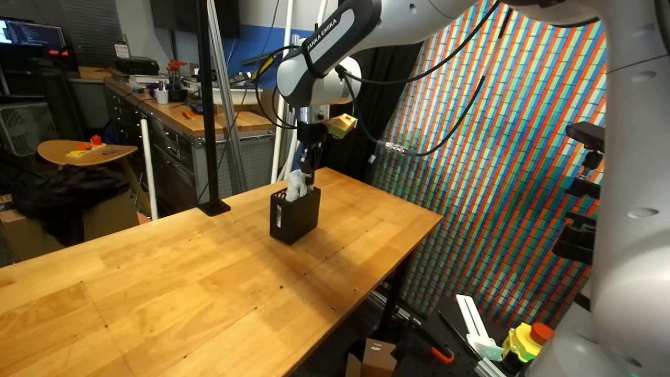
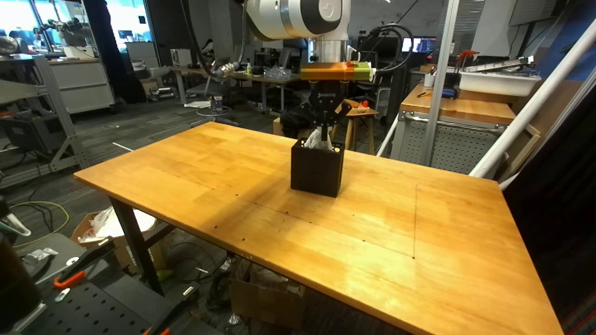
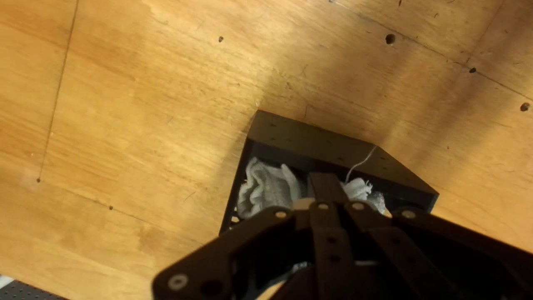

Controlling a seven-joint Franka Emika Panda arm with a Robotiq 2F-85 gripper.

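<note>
A black open-topped box [image 1: 295, 217] stands upright on the wooden table, with grey-white cloth [image 1: 296, 185] bunched in it and poking above its rim. My gripper [image 2: 324, 136] points straight down, its tips at the box's mouth among the cloth. In the wrist view the fingers [image 3: 327, 187] are together over the opening. A ribbed fold of cloth [image 3: 270, 186] lies on one side of them, and a frayed end [image 3: 357, 189] with a loose thread on the other. The gripper is shut; whether any cloth is pinched between the tips is hidden.
The table top [image 2: 424, 234] is bare all round the box. A black post [image 1: 205, 125] rises from the table's far edge in the first exterior view. Near the robot's base lies a yellow and red emergency stop [image 1: 531, 342].
</note>
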